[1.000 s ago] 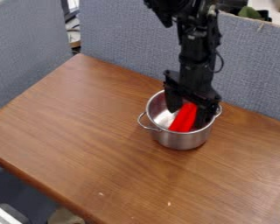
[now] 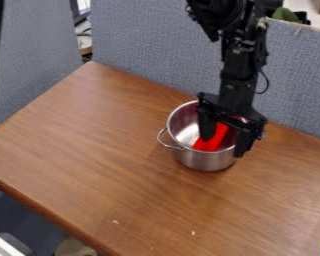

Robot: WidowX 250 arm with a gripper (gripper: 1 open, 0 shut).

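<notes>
My black gripper (image 2: 230, 127) reaches down over a steel pot (image 2: 198, 159) with side handles, its fingers at or inside the pot's upper right part. A bright red object (image 2: 211, 140) lies in the pot, partly hidden behind the fingers. Whether the fingers hold it cannot be made out.
The pot stands on a wooden table (image 2: 96, 150), clear to the left and front. Grey padded walls line the back and left, and the table's front left edge drops to the floor.
The gripper has shifted a little to the right and down over the pot, hiding more of its right rim. The pot has stayed in about the same place.
</notes>
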